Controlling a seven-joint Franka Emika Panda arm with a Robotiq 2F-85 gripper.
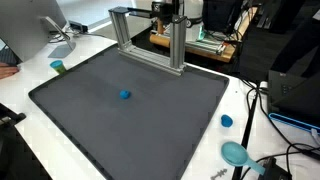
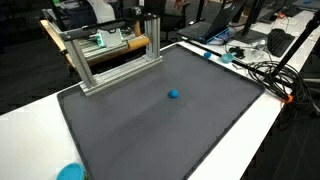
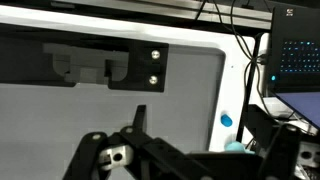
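My gripper is open in the wrist view, its black fingers [image 3: 136, 118] wide apart with nothing between them. The grey mat [image 3: 110, 105] lies below it. On this mat sits a small blue object [image 1: 125, 94], also visible as a blue spot [image 2: 173, 94] in exterior view 2. Off the mat, a second blue object [image 1: 227, 121] rests near a teal round item [image 1: 237, 155]. In the wrist view, that second blue object [image 3: 226, 121] appears between the fingers in the picture, but down on the white table. The gripper's fingertips are not clear in the exterior views.
A metal frame [image 2: 120, 75] stands along one edge of the mat; its dark panel [image 3: 110, 62] fills the wrist view's upper left. A blue-topped green cup [image 1: 58, 67] stands beyond the mat. Cables [image 1: 262, 105] and a laptop [image 3: 300, 60] lie at the side. Most of the mat is bare.
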